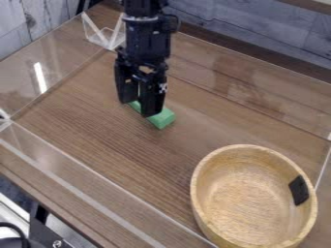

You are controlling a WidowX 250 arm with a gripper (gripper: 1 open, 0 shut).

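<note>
My black gripper (139,97) is low over the middle-left of the wooden table, open, turned so its fingers point down toward the front. A green block (161,117) lies on the table just behind and right of the fingers, partly hidden by them.
A round beige basket (204,200) with a dark handle patch fills the front right. The table (77,136) is clear to the left and at the back right. A wall runs along the back.
</note>
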